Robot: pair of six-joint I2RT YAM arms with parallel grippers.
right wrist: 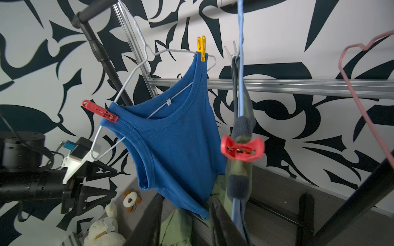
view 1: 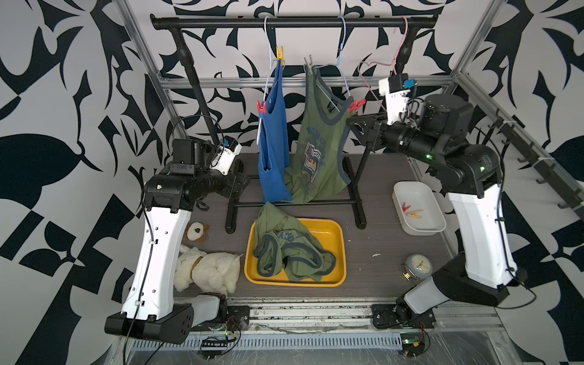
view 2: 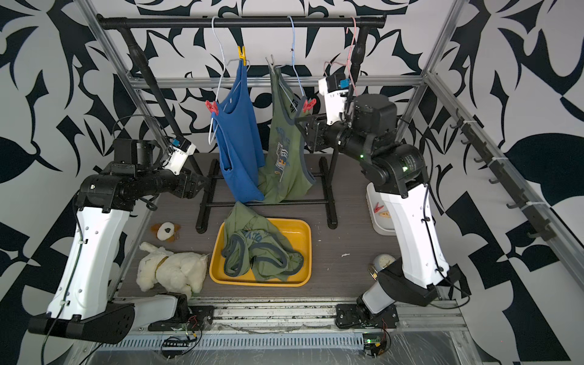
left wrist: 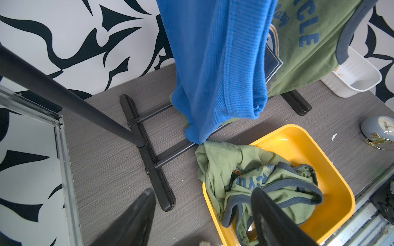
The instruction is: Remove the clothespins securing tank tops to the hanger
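A blue tank top (right wrist: pixel 176 135) hangs on a white hanger (right wrist: pixel 144 57), with a red clothespin (right wrist: pixel 100 110) at one shoulder and a yellow clothespin (right wrist: pixel 201 48) at the other. Beside it a green tank top (view 1: pixel 322 130) hangs on a light-blue hanger (right wrist: pixel 241 49); a red clothespin (right wrist: pixel 242 148) grips its near shoulder and a grey clothespin (view 1: pixel 309 62) its far one. My right gripper is just to the right of that red pin, fingers apart and empty. Left of the blue top, my left gripper stands part open, nothing between its fingers.
A yellow tray (view 1: pixel 331 231) holds another green tank top. Two loose pins lie in a white bin (view 1: pixel 418 226) at right. A pink hanger (right wrist: pixel 361 98) hangs empty by the right arm. A clock and plush toys sit on the floor.
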